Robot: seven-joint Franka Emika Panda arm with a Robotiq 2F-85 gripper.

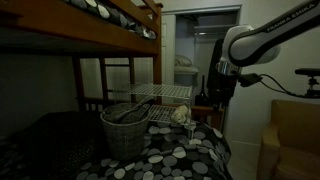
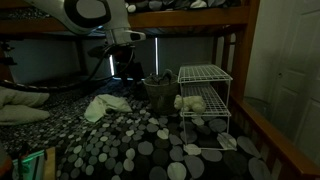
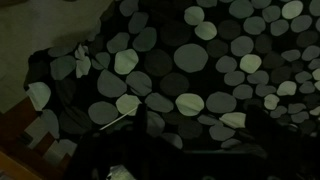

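Observation:
My gripper (image 1: pixel 221 98) hangs above the bed, pointing down, clear of the basket and the rack. In the wrist view the gripper shows as two dark fingers set apart at the bottom edge; it looks open, and only the dotted bedspread (image 3: pixel 190 58) appears between them. A grey woven basket (image 1: pixel 124 136) stands on the bed, with something dark inside that I cannot make out. Beside it is a white two-level wire rack (image 2: pixel 204 73). A pale plush-like object (image 2: pixel 190 103) rests on its lower level.
A crumpled white cloth (image 2: pixel 107 106) lies on the bed at the left of exterior view 2. The upper bunk (image 1: pixel 100 35) overhangs the basket. An orange-brown armchair (image 1: pixel 291 140) stands at the right. Much of the near bedspread is bare.

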